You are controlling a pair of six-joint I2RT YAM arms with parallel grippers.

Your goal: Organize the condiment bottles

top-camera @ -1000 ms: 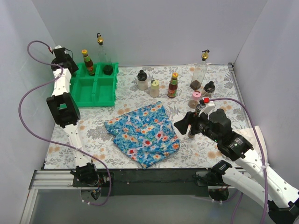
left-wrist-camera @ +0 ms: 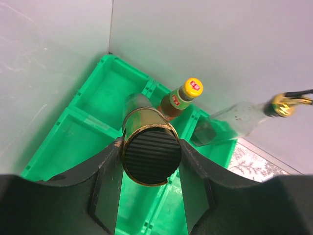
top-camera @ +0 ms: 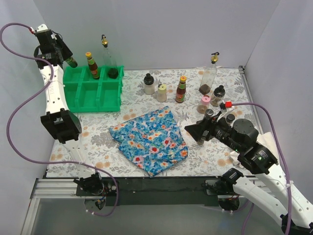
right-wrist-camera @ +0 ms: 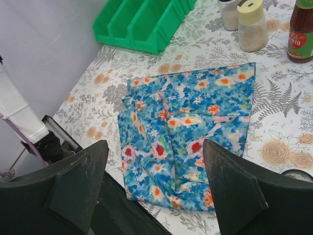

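Note:
My left gripper is shut on a dark-capped bottle (left-wrist-camera: 151, 155), which it holds over the back-left compartment of the green organizer (top-camera: 98, 105). A sauce bottle (top-camera: 93, 66) and a tall glass oil bottle (top-camera: 111, 66) with gold spout stand in the other back compartments. My right gripper (top-camera: 198, 131) stands open over the table's right side, among bottles. On the table stand a black-topped shaker (top-camera: 148, 85), a yellow-capped shaker (top-camera: 161, 94), a sauce bottle (top-camera: 180, 90), a pink-capped jar (top-camera: 203, 104), another black-topped jar (top-camera: 217, 96) and an oil bottle (top-camera: 208, 77).
A folded flowered cloth (top-camera: 149, 139) lies at the middle front of the table (top-camera: 132, 93). A pale cloth (top-camera: 269, 144) lies at the right edge, partly behind my right arm. Grey walls bound the back and both sides.
My left arm has moved up and to the left at the organizer's back-left corner, bottle held. My right arm has shifted slightly to the right.

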